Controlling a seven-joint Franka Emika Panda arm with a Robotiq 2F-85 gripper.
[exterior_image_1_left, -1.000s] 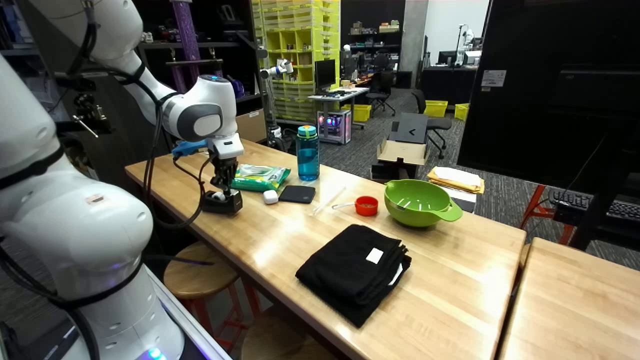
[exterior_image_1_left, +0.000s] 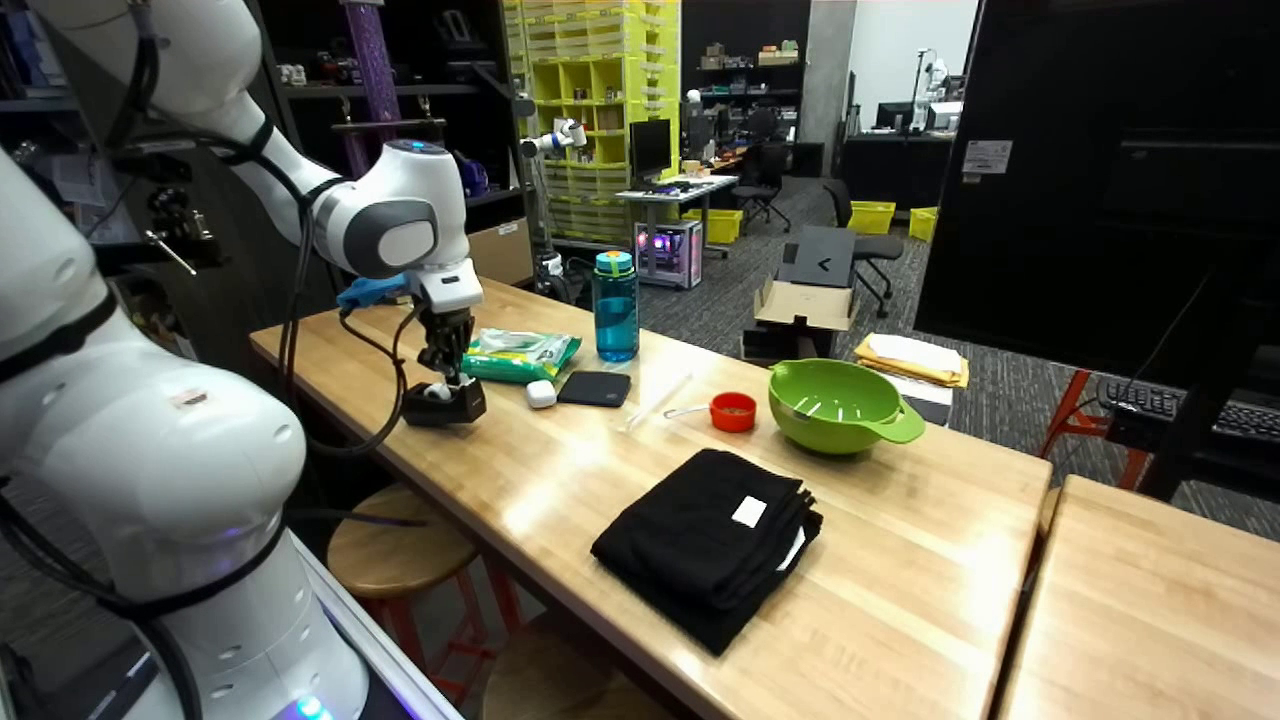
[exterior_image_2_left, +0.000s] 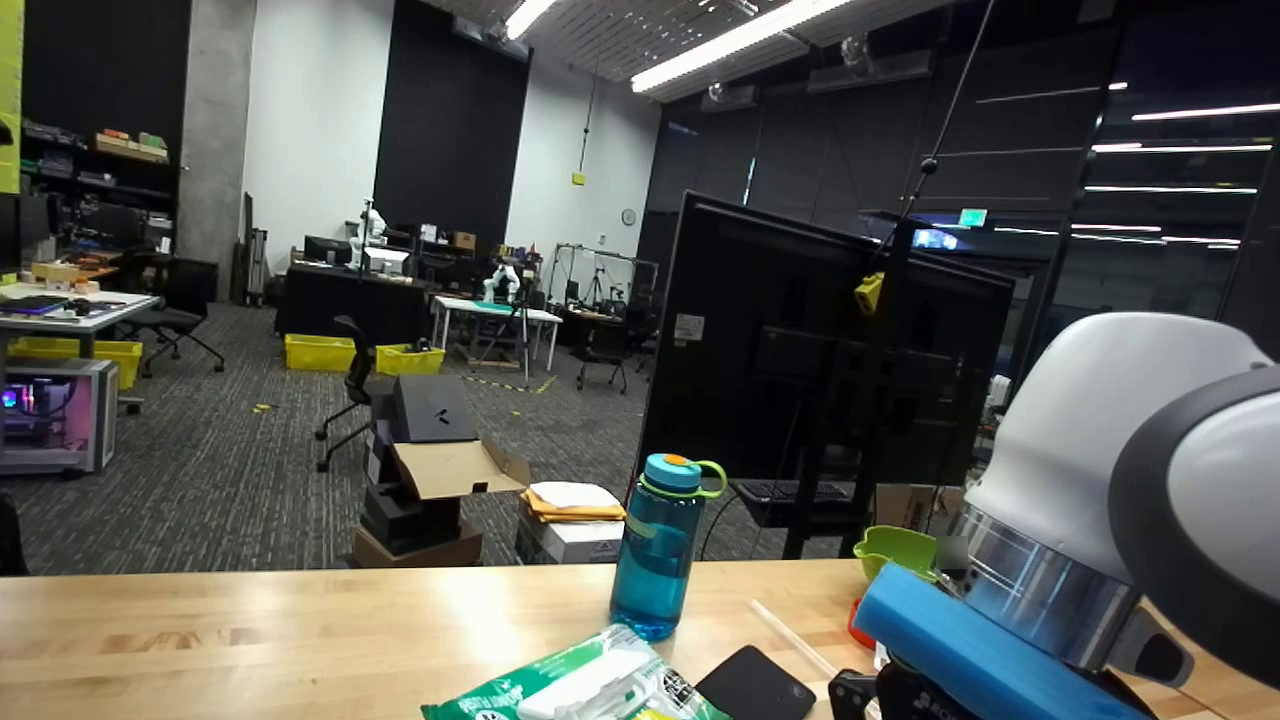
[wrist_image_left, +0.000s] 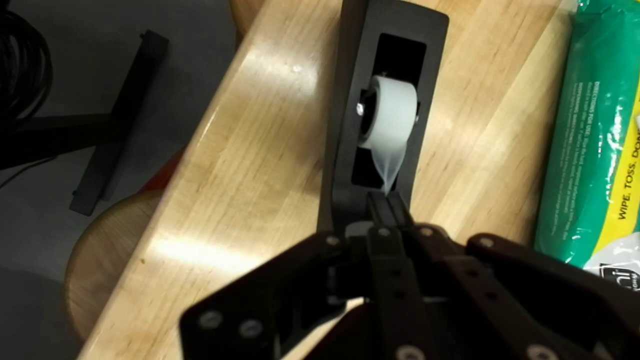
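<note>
A black tape dispenser (wrist_image_left: 348, 150) stands on the table near its edge, holding a roll of whitish tape (wrist_image_left: 396, 111). From the roll, the tape's free end (wrist_image_left: 388, 162) narrows to a point at my fingertips. My gripper is shut, with that thin end pinched between its fingers. In exterior view 1 the gripper (exterior_image_1_left: 451, 370) points down over the dispenser (exterior_image_1_left: 441, 409). Exterior view 2 shows neither the dispenser nor the fingertips.
Beside the dispenser lie a green wipes pack (exterior_image_1_left: 516, 356), a white case (exterior_image_1_left: 541, 394) and a black flat item (exterior_image_1_left: 595, 388). A blue bottle (exterior_image_1_left: 615, 310), red cup (exterior_image_1_left: 733, 412), green colander (exterior_image_1_left: 828, 406) and folded black cloth (exterior_image_1_left: 708, 534) stand farther along. The front right table is clear.
My arm and gripper have shifted slightly to the left in exterior view 1. The dispenser stays in nearly the same place, and the other table objects have not moved.
</note>
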